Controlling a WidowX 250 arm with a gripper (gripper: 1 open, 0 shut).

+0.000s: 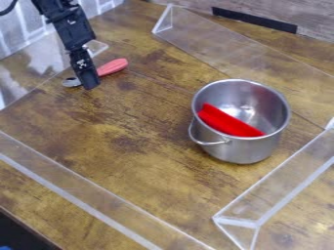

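Note:
A black gripper (81, 74) hangs at the upper left, its fingers open and low over a pink object (111, 65) with a pale metallic end lying on the wooden table; whether it touches it cannot be told. A steel pot (239, 139) with a handle stands at the right, holding a long red object (229, 120).
Clear plastic panels edge the work area at the left, lower left, top and lower right. The middle and lower middle of the wooden table (131, 146) are clear.

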